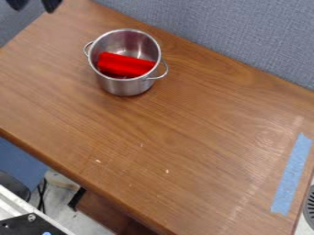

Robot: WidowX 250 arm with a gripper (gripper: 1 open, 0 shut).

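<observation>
A steel pot (124, 44) with two wire handles stands on the wooden table (172, 156), upper left of the middle. A red cylindrical object (123, 65) lies inside it. At the top left corner of the view, dark blurred parts of my gripper (33, 7) reach in, above and left of the pot and apart from it. Whether it is open or shut cannot be made out.
Blue tape (291, 174) runs along the right side of the table. A grey padded wall bounds the back. The middle and right of the tabletop are clear.
</observation>
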